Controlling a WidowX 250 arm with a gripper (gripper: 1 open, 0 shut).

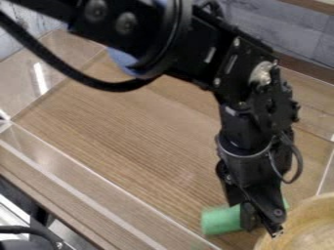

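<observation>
A green object (224, 219) lies low in the camera view, just left of a yellow bowl (303, 234). My black gripper (259, 213) is down over the green object, its fingers at the object's right part and beside the bowl's rim. The gripper hides much of the object, and I cannot tell whether the fingers are closed on it.
The wooden table (117, 146) is clear to the left of the arm. A grey wall (294, 39) runs along the back. Clear strips cross the table's left and front, with a dark gap beyond at the lower left.
</observation>
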